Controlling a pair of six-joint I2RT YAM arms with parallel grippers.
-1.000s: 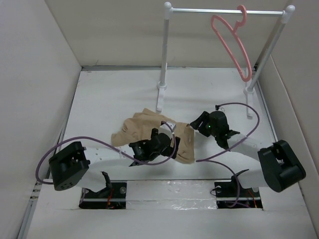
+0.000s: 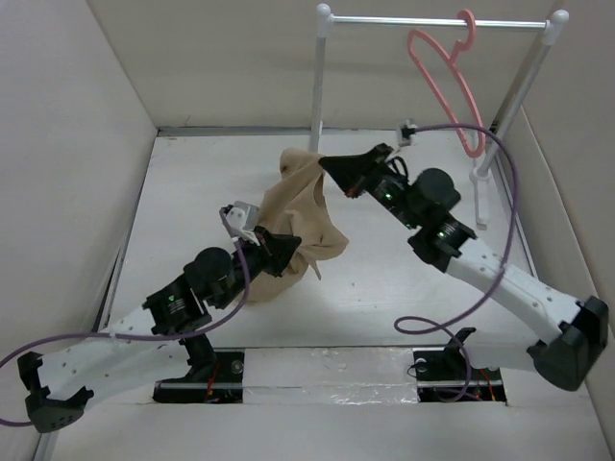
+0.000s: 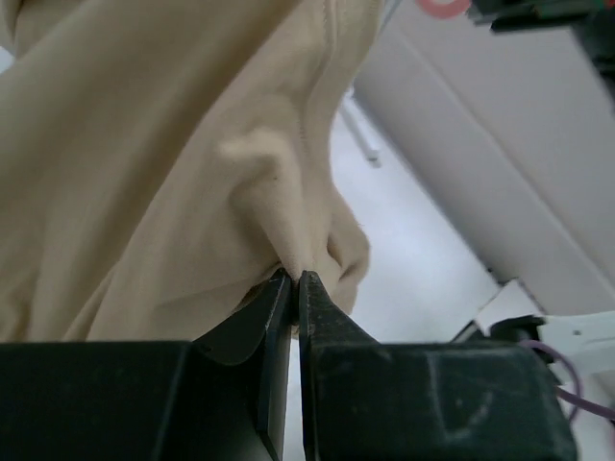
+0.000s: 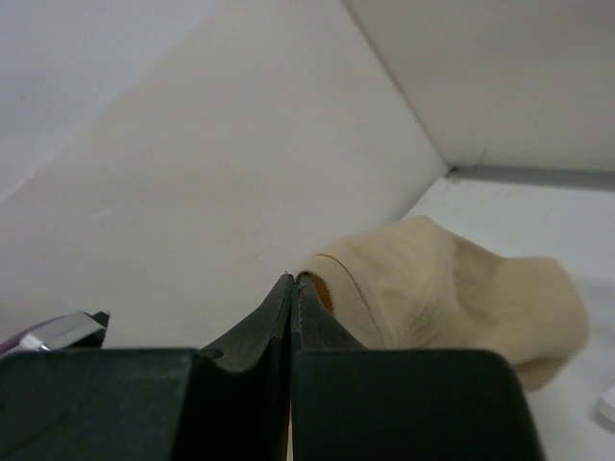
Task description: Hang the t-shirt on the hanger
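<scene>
The tan t-shirt (image 2: 303,216) hangs bunched, lifted between both grippers in the middle of the workspace. My left gripper (image 2: 286,248) is shut on its lower part; in the left wrist view the fabric (image 3: 192,163) fills much of the frame above the shut fingertips. My right gripper (image 2: 329,165), higher and further back, is shut on an upper edge of the shirt, which shows at its fingertips (image 4: 300,288) in the right wrist view. A pink hanger (image 2: 434,72) hangs from the rail at the upper right.
A white rack with a metal rail (image 2: 384,19) stands at the back, its posts at middle and right. Walls enclose the sides and back. The white floor (image 2: 183,192) is clear at the left.
Both grippers have risen with the shirt, lifting it from lying flat on the floor; both have also shifted left in the top view.
</scene>
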